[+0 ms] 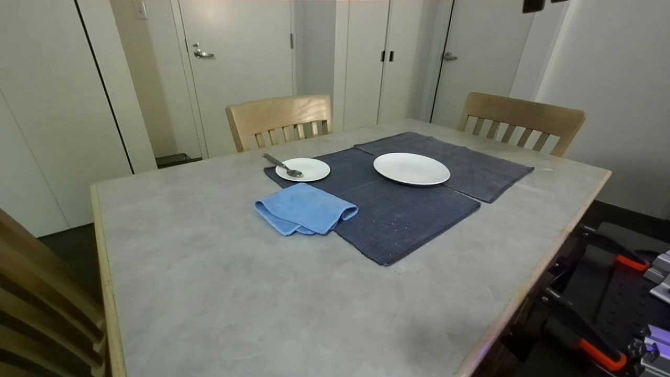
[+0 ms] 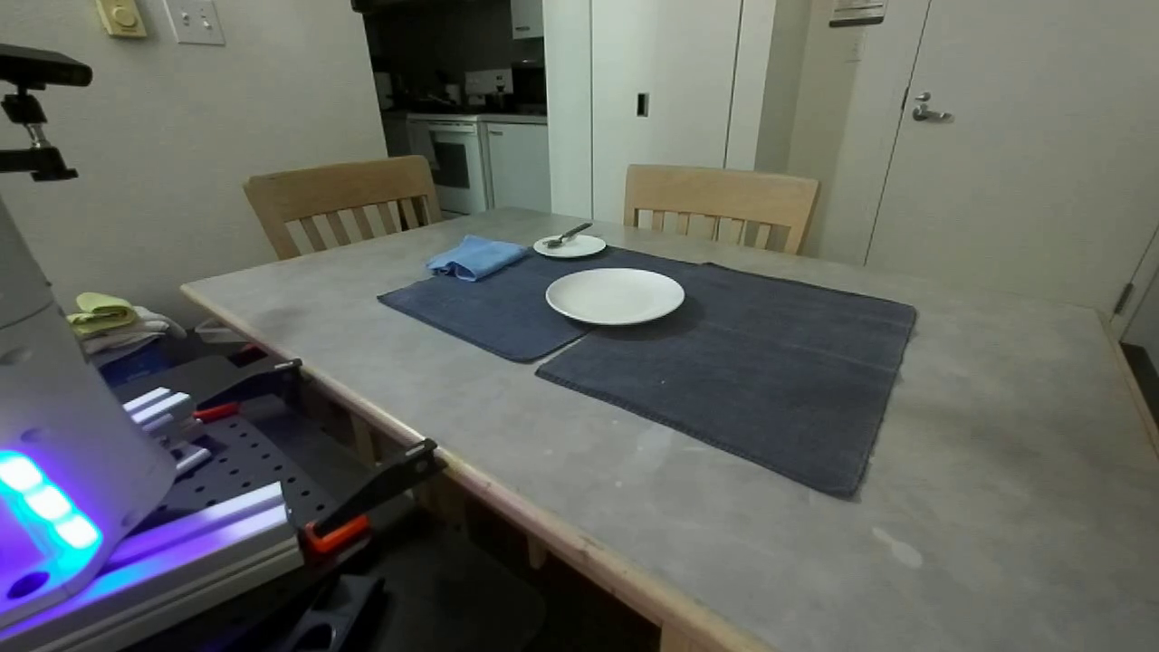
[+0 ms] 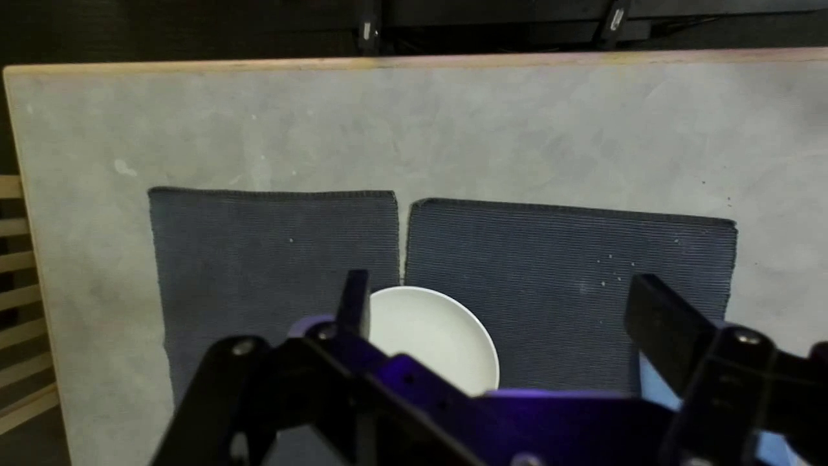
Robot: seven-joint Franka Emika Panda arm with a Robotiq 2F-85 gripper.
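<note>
My gripper stands open high above the table, its two black fingers wide apart and empty. Below it in the wrist view, the large white plate (image 3: 435,334) is partly covered by the left finger and gripper body. That plate (image 1: 412,168) rests across two dark blue placemats (image 1: 402,217). A small white plate (image 1: 317,169) carries a metal spoon (image 1: 292,172), its handle sticking out past the rim. Beside it lies a folded light blue cloth (image 1: 305,207), partly on a placemat; only bits of this cloth (image 3: 656,384) show behind the right finger.
The grey table (image 1: 207,283) is bare along its near side. Wooden chairs (image 2: 723,201) stand around it. Clamps with orange grips (image 2: 339,537) and metal rails sit beside the table edge, next to the arm's base (image 2: 65,435).
</note>
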